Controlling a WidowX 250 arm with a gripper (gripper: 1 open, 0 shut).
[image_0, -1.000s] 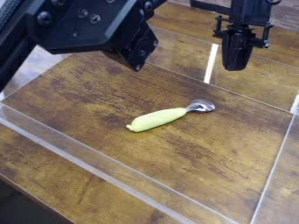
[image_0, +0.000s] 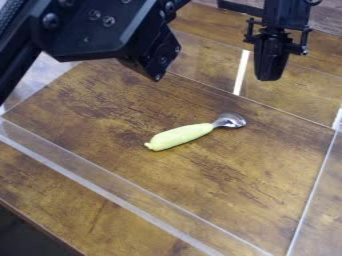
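A spoon with a thick pale yellow-green handle (image_0: 178, 137) lies on the wooden surface near the centre, with its silver bowl (image_0: 229, 121) at the right end. My gripper (image_0: 270, 63) hangs at the upper right, behind and above the spoon, its dark fingertips close together and shut, with nothing visible between them.
The black arm body (image_0: 94, 30) fills the upper left. The wooden board (image_0: 107, 110) is otherwise clear, bordered by clear edging strips. A white tape line (image_0: 241, 72) runs behind it, and a dark gap shows at the lower left.
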